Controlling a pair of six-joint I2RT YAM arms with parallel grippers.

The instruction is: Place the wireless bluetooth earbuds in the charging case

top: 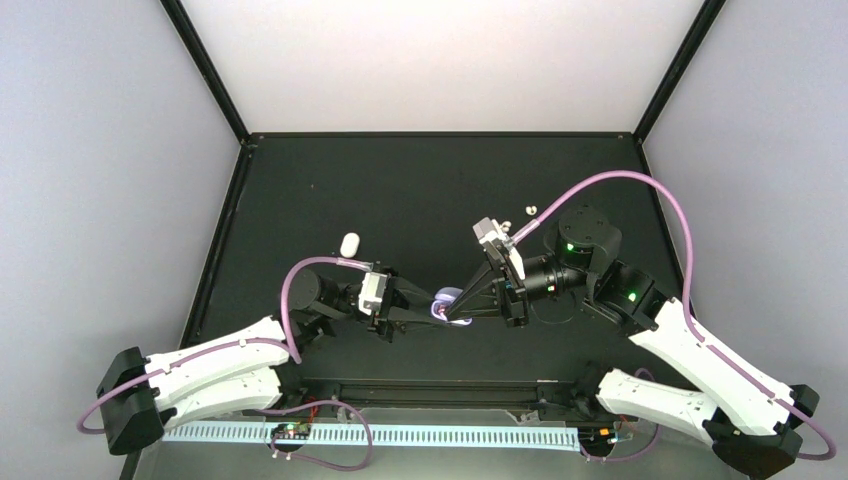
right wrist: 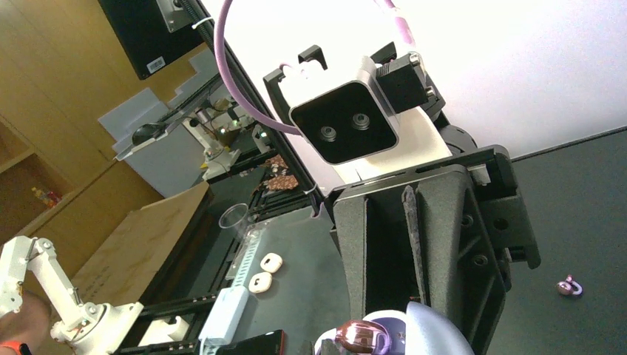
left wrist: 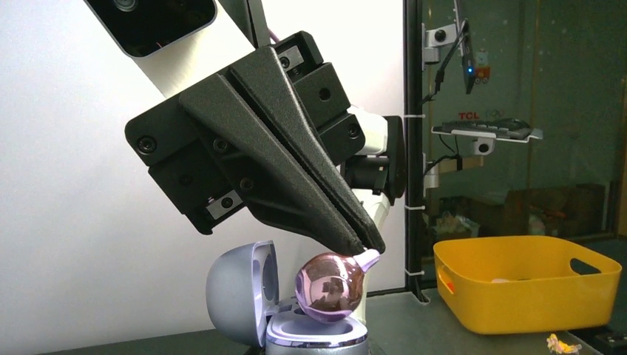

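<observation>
The lilac charging case is held up with its lid open. My left gripper is shut on the case, whose lid shows between its fingers in the right wrist view. A shiny pink earbud sits tilted at the mouth of the case; how deep it sits is hidden. My right gripper is shut, its fingertips against the earbud's lilac end; whether they pinch it I cannot tell. A second earbud lies on the table, seen beyond my left gripper.
A white oval object lies on the dark table behind my left arm. The back of the table is mostly clear. Outside the workspace stands a yellow basket. Both arms' tips are close together over the table's middle.
</observation>
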